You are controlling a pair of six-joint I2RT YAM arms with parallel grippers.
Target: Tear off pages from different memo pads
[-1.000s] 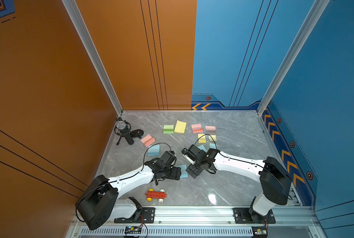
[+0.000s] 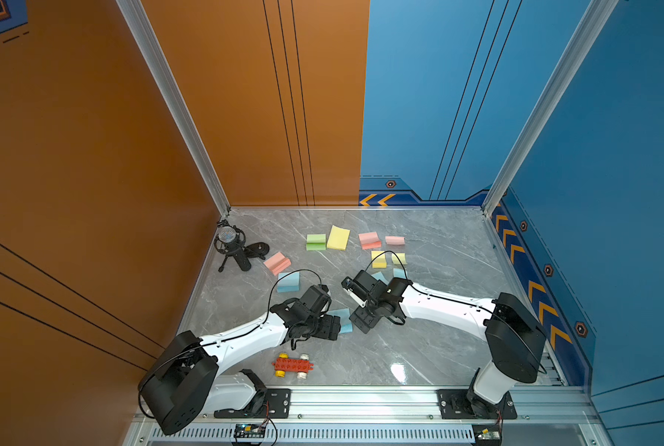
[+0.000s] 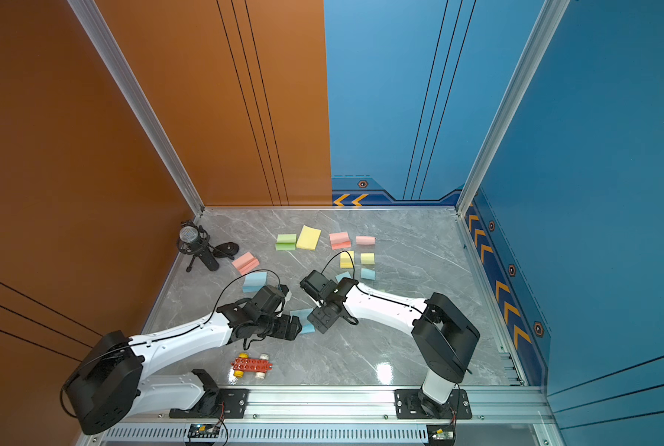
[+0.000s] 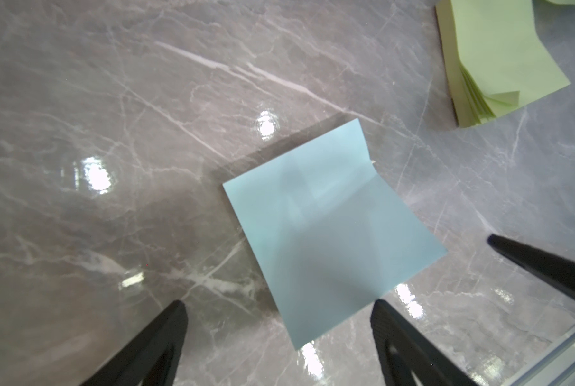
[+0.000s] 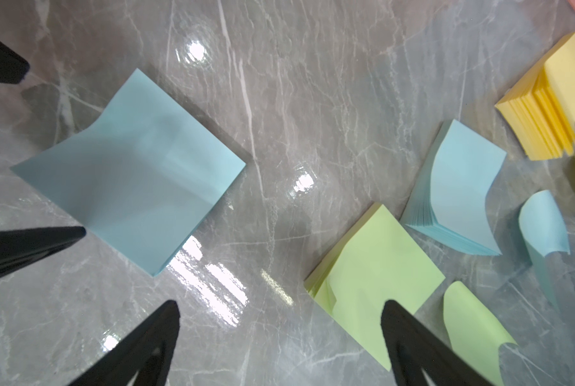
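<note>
Between the two arms a single light blue sheet point(image 2: 344, 319) lies creased on the table, with nothing under it that I can see. In the left wrist view this blue sheet point(image 4: 326, 225) shows whole, one edge lifted. My left gripper is open above it, its fingers apart and holding nothing. Open too is my right gripper, close to a green memo pad point(image 5: 384, 276) and empty. A blue memo pad point(image 5: 461, 183) and a yellow memo pad point(image 5: 548, 103) stand behind that, each with a loose sheet near it.
Farther back lie a pink pad point(image 2: 369, 240), a yellow sheet point(image 2: 338, 238), a green piece point(image 2: 316, 241) and another blue piece point(image 2: 288, 281). A black device point(image 2: 233, 245) stands back left. Near the front edge sits a red toy point(image 2: 292, 365). The table's right side is clear.
The left arm has shifted very slightly, its elbow a little lower and to the left. My right arm and the papers look almost unchanged.
</note>
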